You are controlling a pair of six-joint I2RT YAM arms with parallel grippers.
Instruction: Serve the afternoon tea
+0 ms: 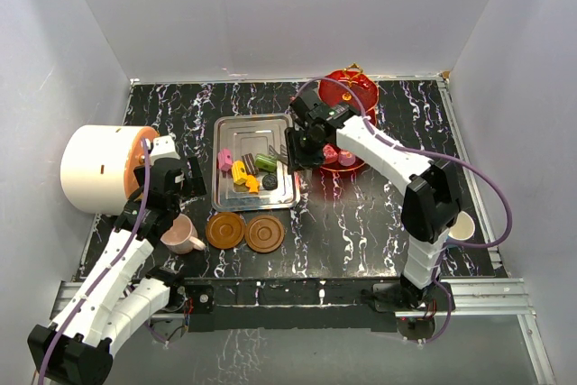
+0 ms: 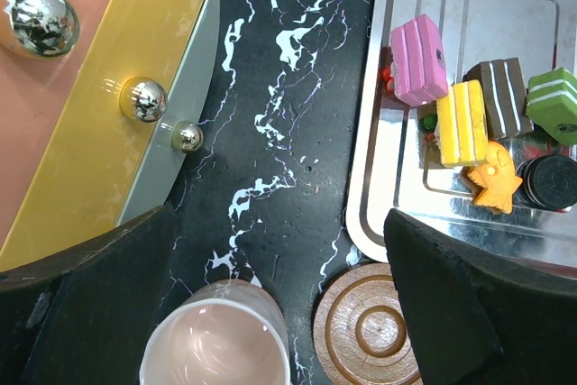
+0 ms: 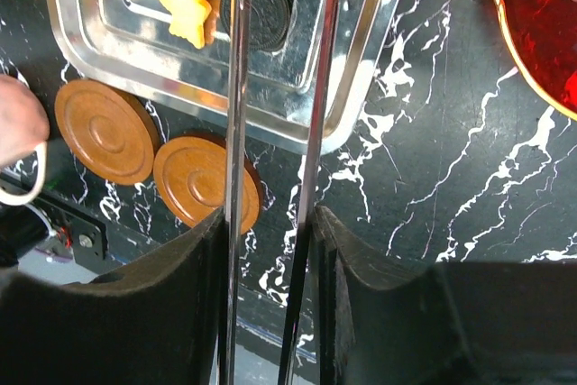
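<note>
My right gripper is shut on metal tongs [image 3: 236, 96], whose two long arms stand apart over the tray's edge; their tips are out of the right wrist view. Inside the silver tray [image 1: 257, 120] lie a pink cake [image 2: 417, 60], a yellow cake [image 2: 463, 123], a brown cake [image 2: 499, 96], a green cake [image 1: 265, 162], an orange biscuit [image 2: 495, 177] and a dark round cookie [image 3: 261, 13]. My left gripper is open and empty, between the oven-like drum [image 1: 101, 167] and the tray, above a pink mug [image 2: 216, 340].
Two brown coasters [image 1: 224, 230] lie in front of the tray. A red tiered stand [image 1: 362, 87] with pieces on its lower tier is partly hidden behind my right arm. A white cup [image 1: 462, 226] stands far right. The counter's front right middle is clear.
</note>
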